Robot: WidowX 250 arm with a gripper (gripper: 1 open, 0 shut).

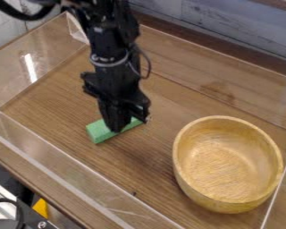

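Note:
The black gripper point(114, 116) hangs just over a green rectangular block point(104, 130) lying on the wooden floor of the tray left of centre. Its fingers look close together and hide part of the block; whether anything sits between them is unclear.
A large yellow bowl point(227, 170) stands at the right front. The back of the wooden surface point(199, 80) is clear. Raised edges border the left and back, and a small yellow object point(39, 207) shows at the bottom left, outside the surface.

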